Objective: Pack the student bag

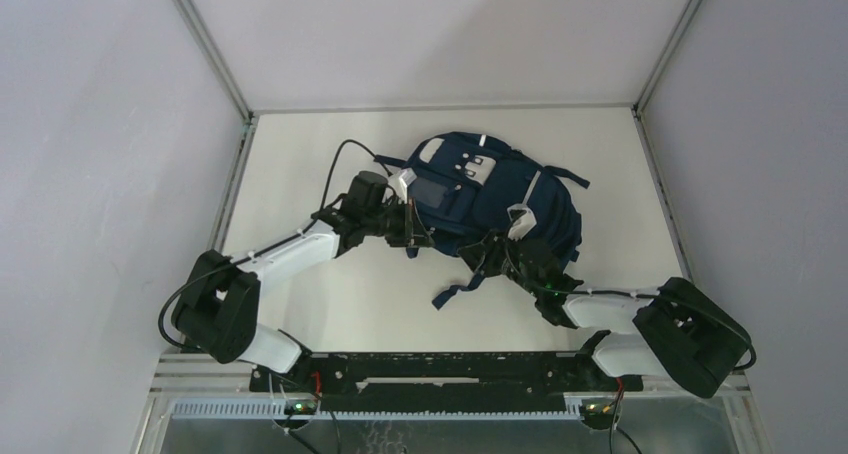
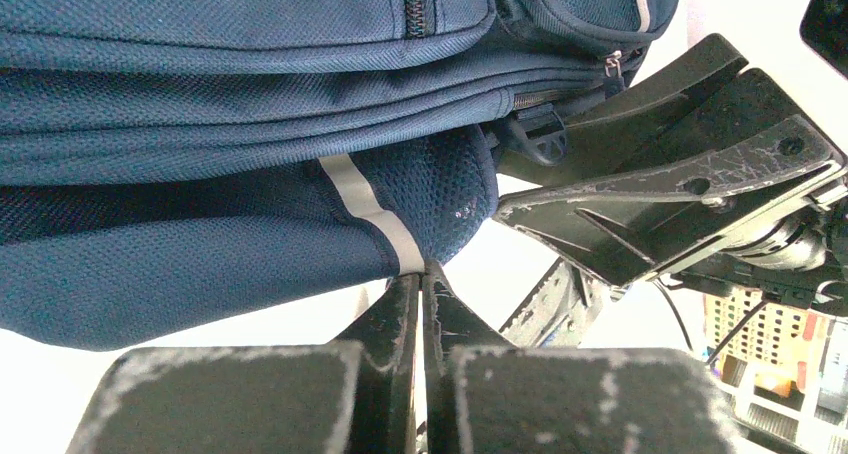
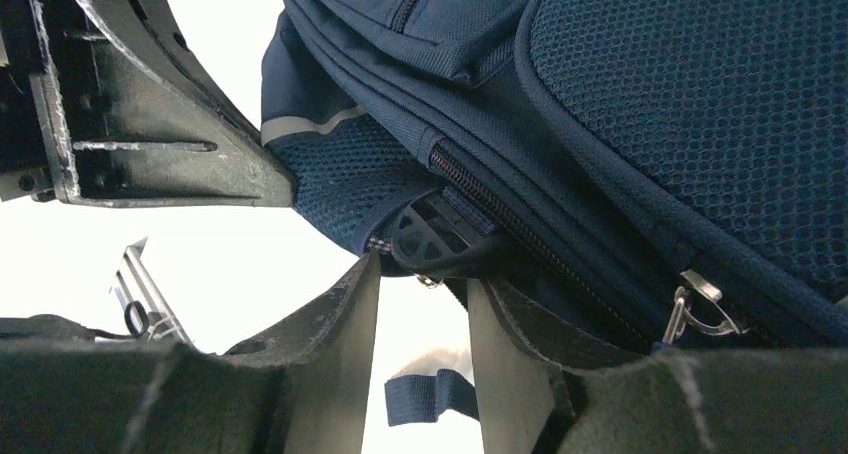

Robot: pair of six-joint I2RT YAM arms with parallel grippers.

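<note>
A navy backpack (image 1: 530, 184) with grey patches lies on the white table. My left gripper is shut at the bottom edge of the bag's side, by a mesh panel with a grey stripe (image 2: 350, 184); whether fabric is between its fingertips is unclear. My right gripper is part open at the bag's zipper end, its fingertips either side of a dark zip pull (image 3: 440, 234) and small metal piece. Another zip pull (image 3: 700, 309) hangs to the right in the right wrist view.
Bare table (image 1: 300, 154) is free at the left and along the front. Walls surround the workspace. A loose strap (image 1: 450, 294) lies below the bag. The two grippers are close together.
</note>
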